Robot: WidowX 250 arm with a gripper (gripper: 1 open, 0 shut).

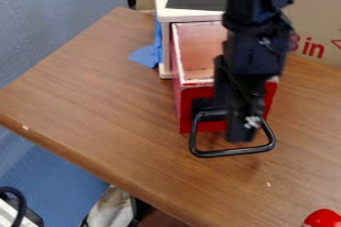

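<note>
My black gripper hangs down in front of a red box with a pale pinkish top. A black looped handle sticks out low at the box's front, and my gripper's tip is at that loop, overlapping it in view. Whether the fingers are open or shut, or touch the handle, I cannot tell.
A white appliance stands behind the box, with a blue cloth at its left. A red object sits at the bottom right. The wooden table is clear on the left; its edge drops off beyond. Cardboard stands behind.
</note>
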